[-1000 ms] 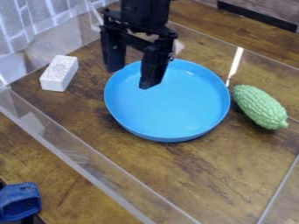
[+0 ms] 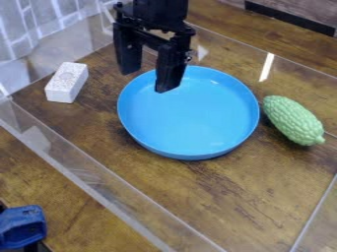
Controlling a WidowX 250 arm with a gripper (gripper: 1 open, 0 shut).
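The black gripper (image 2: 148,69) hangs over the back-left part of a blue plate (image 2: 187,123), its fingers apart and pointing down, with nothing visible between them. The plate lies on the wooden surface in the middle of the view and looks empty. A white block (image 2: 66,83) lies left of the plate, and a green bumpy vegetable (image 2: 293,120) lies to its right.
A blue object (image 2: 19,226) is at the lower left, partly out of view. A clear strip or wall runs diagonally along the left side. Bare wood (image 2: 198,202) fills the front.
The gripper has risen slightly and shifted a little to the left over the last second. The plate, block and vegetable have not visibly moved.
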